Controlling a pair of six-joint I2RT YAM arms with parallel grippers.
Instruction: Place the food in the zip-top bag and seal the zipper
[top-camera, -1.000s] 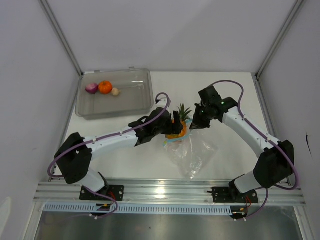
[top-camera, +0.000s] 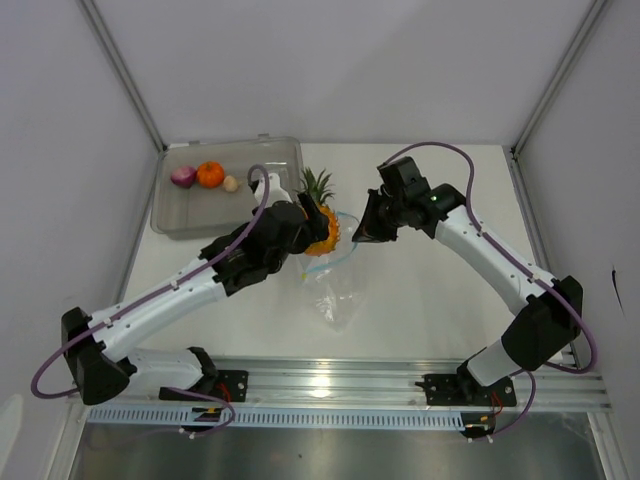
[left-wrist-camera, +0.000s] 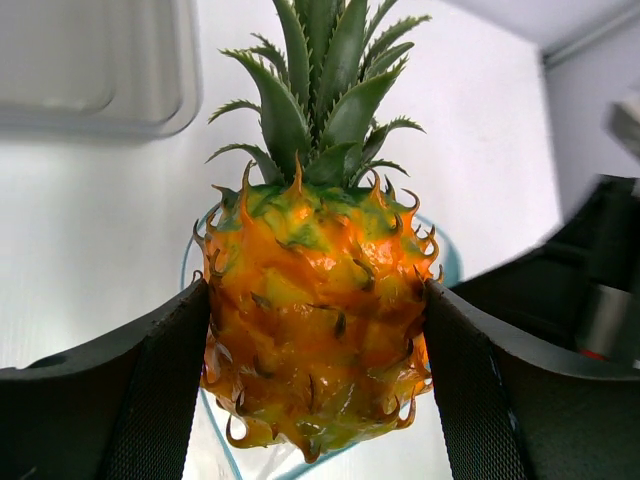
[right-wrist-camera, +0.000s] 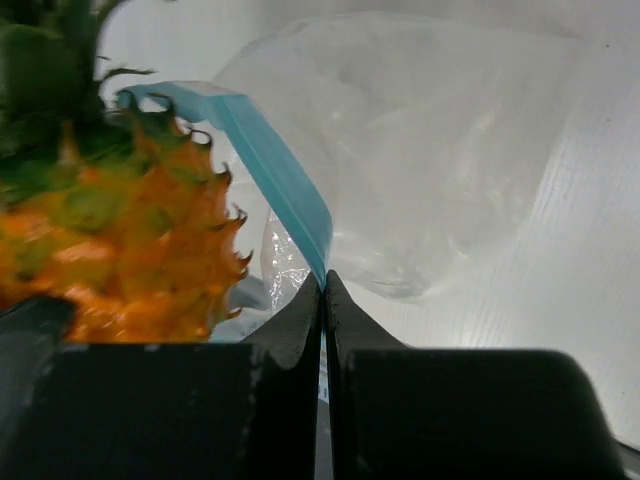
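My left gripper is closed around a spiky orange pineapple (left-wrist-camera: 312, 260) with green crown leaves, over the blue-rimmed mouth of the clear zip bag (top-camera: 330, 295). In the top view the pineapple (top-camera: 320, 226) sits at the bag's opening. My right gripper is shut on the bag's blue zipper edge (right-wrist-camera: 285, 190), just right of the pineapple (right-wrist-camera: 110, 240). The bag's body hangs loose below.
A grey bin (top-camera: 200, 216) at the back left holds a red onion (top-camera: 183, 176), an orange fruit (top-camera: 210, 174) and a small pale round item (top-camera: 230, 183). The board's right part is clear apart from the right arm.
Both grippers have moved left across the board, and the left arm has risen; the pineapple and bag have moved with them, the bag now hanging nearer the middle.
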